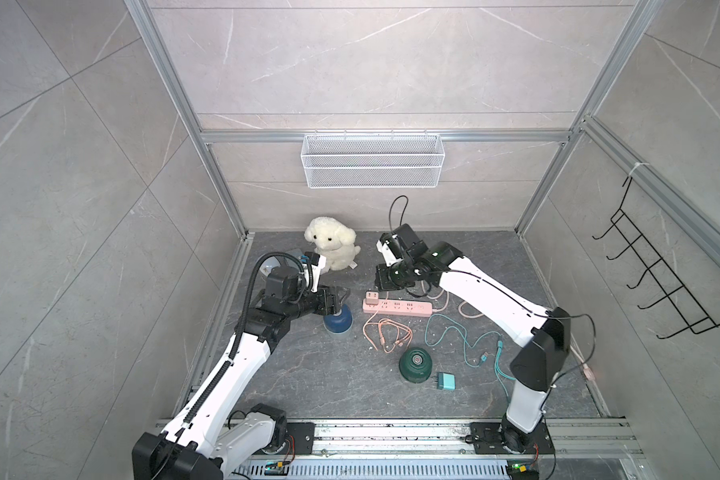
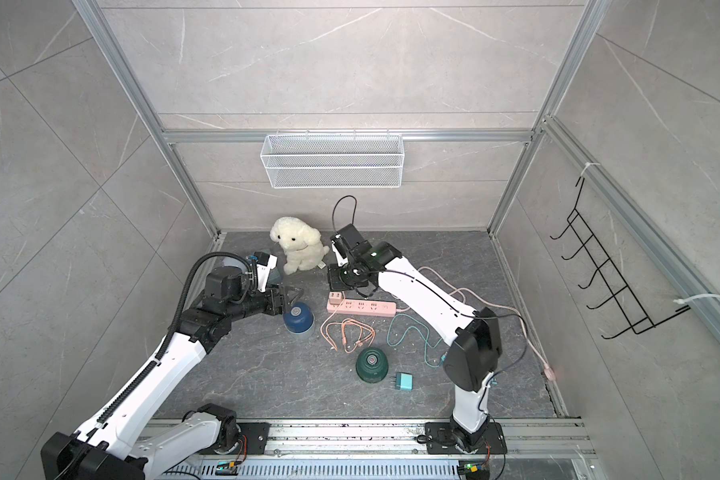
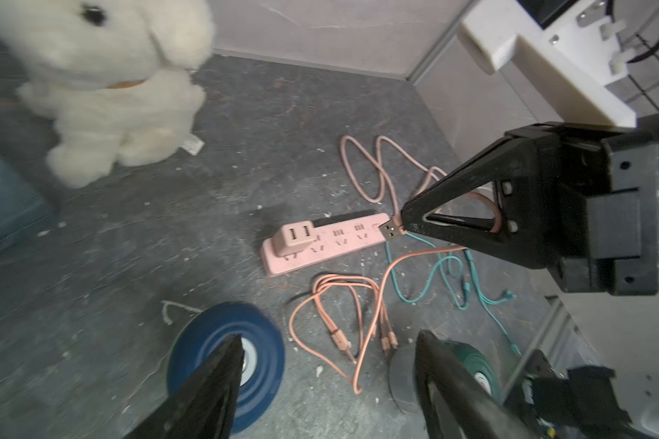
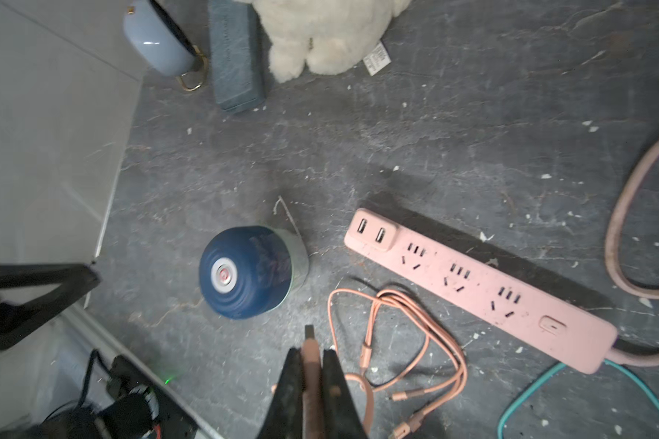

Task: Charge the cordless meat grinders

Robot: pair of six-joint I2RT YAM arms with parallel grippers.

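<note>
A pink power strip lies on the table with a two-port USB adapter at its left end. My right gripper is shut on the USB plug of a coral cable, the metal tip sticking out above the strip and apart from it. The rest of that cable lies coiled in front of the strip. Left of there, my left gripper stands open with nothing between its fingers. The blue-topped grinder is near it; the green-topped grinder stands farther forward.
A teal charger block lies beside the green grinder, and a teal cable spreads to the right. Behind sit a white plush dog and a grey-blue case. The strip's pink cord curls at the right.
</note>
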